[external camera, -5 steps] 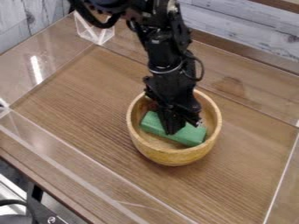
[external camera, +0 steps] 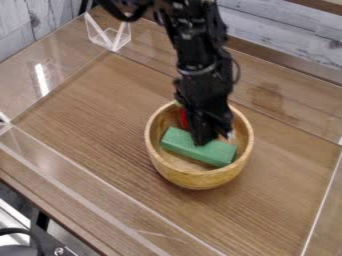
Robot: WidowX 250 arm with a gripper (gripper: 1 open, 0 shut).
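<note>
A wooden bowl (external camera: 201,177) sits in the middle of the table, holding a green block (external camera: 195,148) and a small red item (external camera: 182,118) behind it. My black gripper (external camera: 203,134) reaches down into the bowl from above, over the back of the green block. Its fingertips are small and dark against the bowl's contents, and I see nothing clearly held between them.
A clear plastic container (external camera: 112,32) stands at the back left. The wooden table (external camera: 74,120) is otherwise free to the left and right of the bowl. A white wall runs along the back right.
The arm has shifted slightly in its pose over the bowl. The green block looks to be in about the same place and more of the red item shows.
</note>
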